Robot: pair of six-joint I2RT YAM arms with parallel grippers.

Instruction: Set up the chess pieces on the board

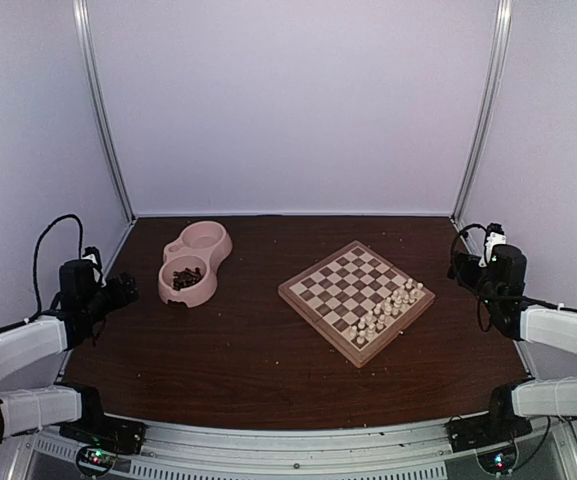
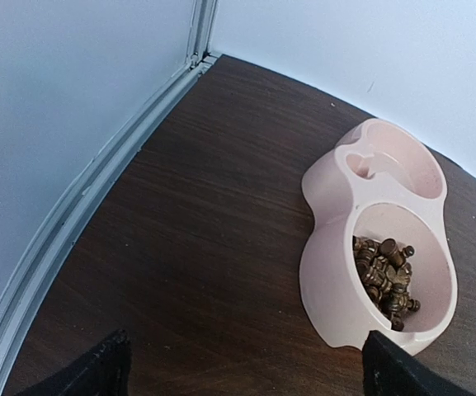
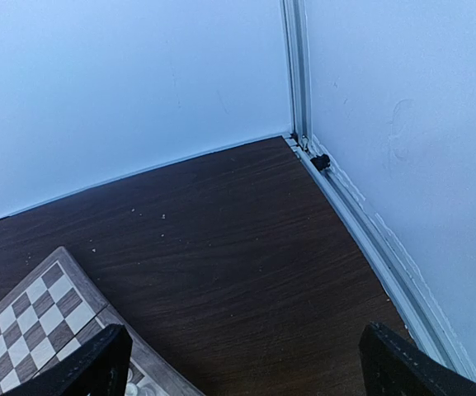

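A wooden chessboard (image 1: 320, 316) lies turned at an angle, right of the table's middle. White pieces (image 1: 386, 310) stand in rows along its lower-right side; the opposite side is bare. Several dark brown pieces (image 2: 384, 276) lie heaped in the near bowl of a pink double bowl (image 1: 205, 287) at the left. My left gripper is open and empty over the table's left side, apart from the bowl. At the right side my right gripper also stands open with nothing between its fingers; a corner of the chessboard (image 3: 66, 268) shows at its lower left.
The far bowl (image 2: 398, 161) of the pink pair is empty. Light walls (image 1: 288, 110) enclose the back and sides, with metal rails along the edges. Bare dark table (image 1: 248, 345) lies between bowl and board.
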